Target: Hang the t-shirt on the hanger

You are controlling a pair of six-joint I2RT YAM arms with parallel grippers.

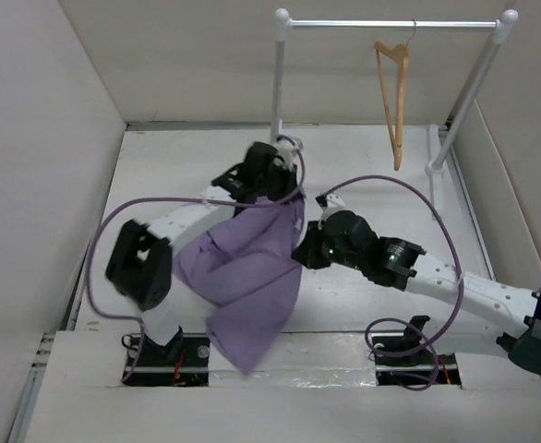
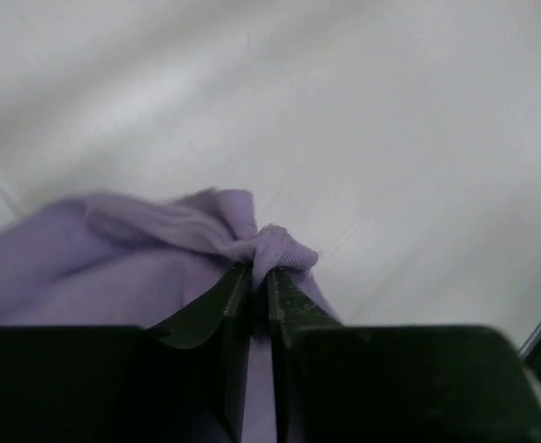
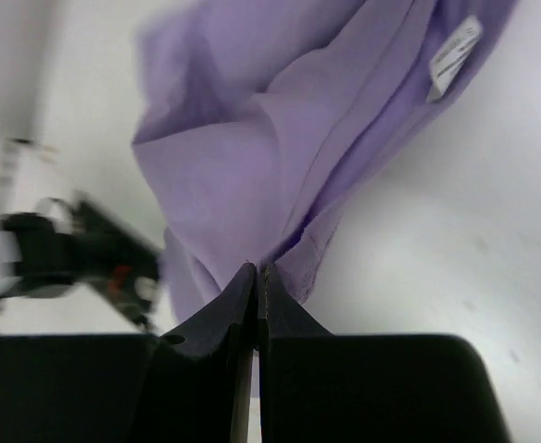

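Observation:
The purple t-shirt (image 1: 243,268) hangs spread between my two grippers in the top view, its lower corner reaching the front edge. My left gripper is shut on a bunched fold of the shirt (image 2: 197,221), at the shirt's upper end. My right gripper is shut on another fold of the cloth (image 3: 224,175), with a white tag visible higher on it. The wooden hanger (image 1: 399,92) hangs empty from the rail, above and right of both grippers.
The white rack rail (image 1: 344,25) spans the back, with posts either side. Bare floor (image 1: 372,203) lies under the hanger. Walls border both sides, and purple cables loop over both arms.

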